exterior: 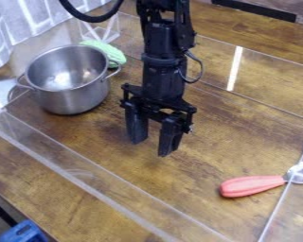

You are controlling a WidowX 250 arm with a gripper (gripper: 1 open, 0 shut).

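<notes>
The black arm reaches down over the middle of the wooden table, its gripper (154,134) low with two fingers spread apart and nothing visible between them. To its left stands a steel pot (68,77) with handles. A spoon with a red handle (253,185) lies at the front right, well apart from the gripper.
A green item (103,53) lies behind the pot. A blue object (26,233) is at the bottom left corner. The front middle and right side of the wooden table (242,113) are mostly clear.
</notes>
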